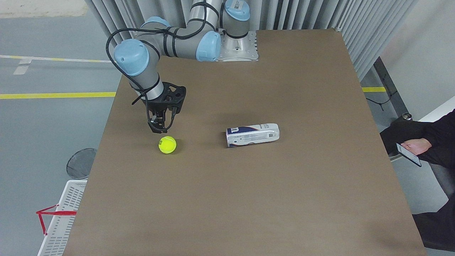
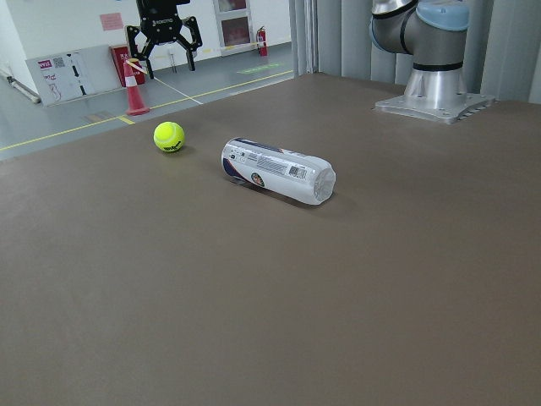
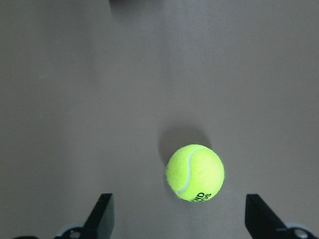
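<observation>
A yellow-green tennis ball (image 1: 167,144) rests on the brown table (image 1: 298,192); in the wrist view the ball (image 3: 195,173) sits right of centre, between and beyond the open fingertips. My gripper hangs above and a little behind the ball in the front view, pointing down with nothing between its fingers; the left view shows the gripper (image 2: 169,61) raised above the ball (image 2: 169,137). A white cylindrical tube with blue label (image 1: 252,134) lies on its side to the right of the ball.
A white perforated basket with red handles (image 1: 64,230) and a mesh bin (image 1: 81,160) stand on the floor beyond the table's left edge. A seated person holding a phone (image 1: 407,153) is at the right edge. The table's near half is clear.
</observation>
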